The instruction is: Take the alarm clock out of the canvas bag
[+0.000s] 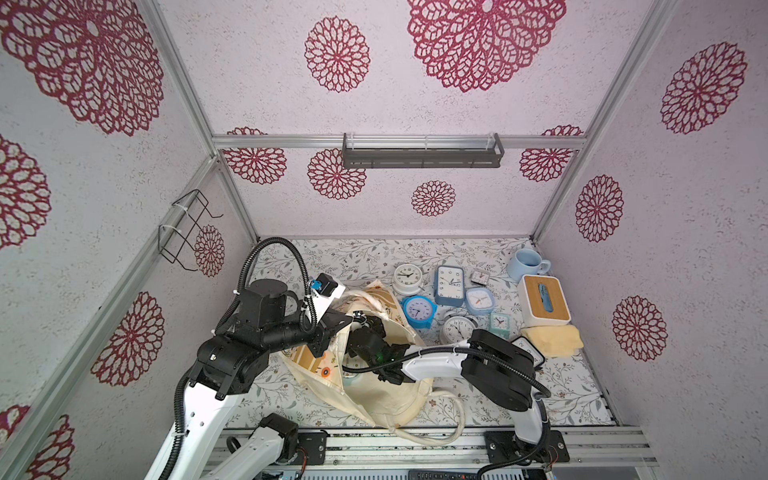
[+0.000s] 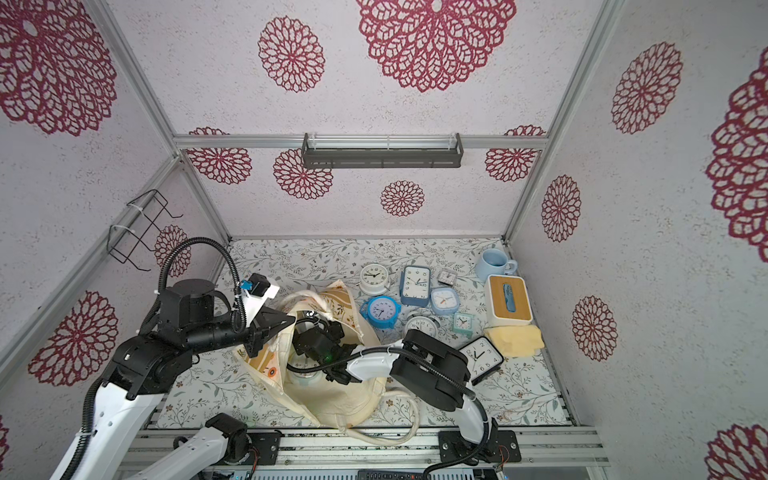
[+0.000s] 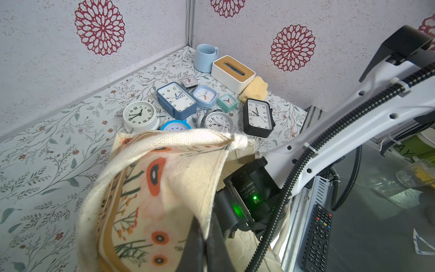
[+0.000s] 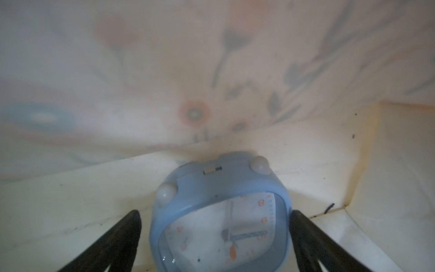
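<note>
The canvas bag (image 1: 380, 400) lies open on the table. My left gripper is shut at its upper edge, with the cream fabric rim at its fingers; whether fabric is between them is hard to tell. My right gripper reaches down inside the bag, open, its fingers either side of a pale blue square alarm clock (image 4: 217, 181) lying on the bag's floor in the right wrist view. The top views mostly hide that clock behind the right arm.
Several other clocks (image 1: 448, 284) stand behind and right of the bag. A blue mug (image 1: 525, 264), a tissue box (image 1: 544, 296) and a yellow cloth (image 1: 556, 340) are at the right. The table's back left is clear.
</note>
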